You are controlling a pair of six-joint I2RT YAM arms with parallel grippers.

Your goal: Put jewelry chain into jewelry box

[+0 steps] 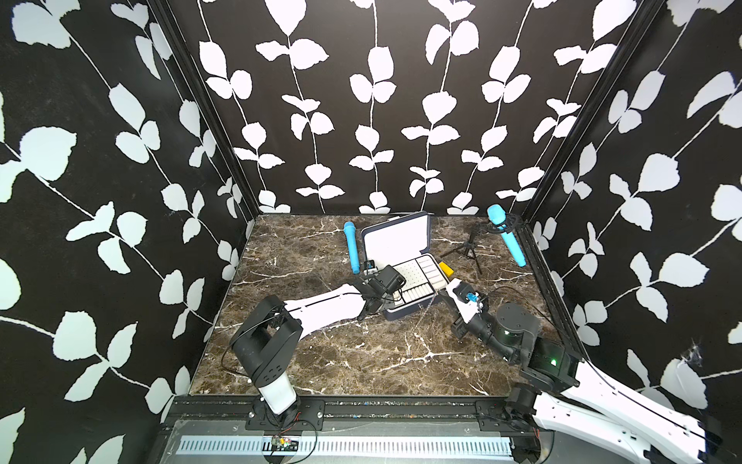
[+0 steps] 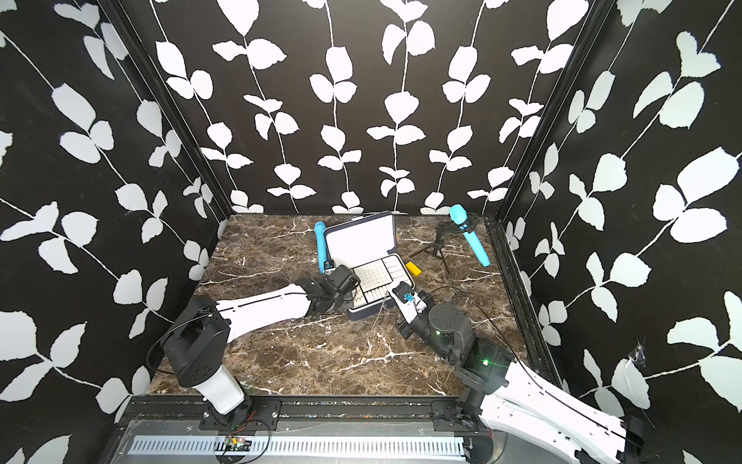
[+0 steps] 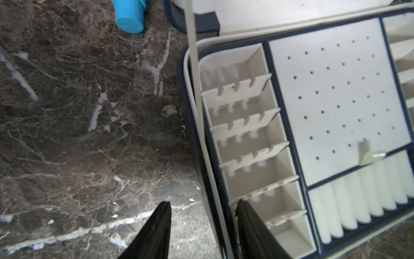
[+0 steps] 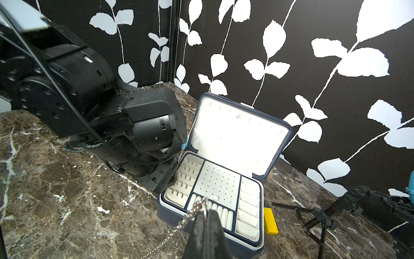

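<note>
The jewelry box [image 1: 417,304] stands with its lid up, its white compartments, perforated panel and ring rolls exposed. My right gripper is shut on the silver jewelry chain [image 4: 183,224] at its fingertips, in front of the box's near edge. In the right wrist view the chain trails down to the left, out of the picture. My left gripper is part open at the box's left side wall. One of its fingers [image 3: 157,235] is over the table outside the box, the other [image 3: 254,235] overlaps the left compartments. No chain shows between those left fingers.
A blue microphone [image 1: 351,247] lies left of the box. To the right are a yellow block [image 1: 446,269], a black tripod [image 1: 468,249] and a cyan microphone [image 1: 507,236]. The front of the marble table [image 1: 386,363] is clear.
</note>
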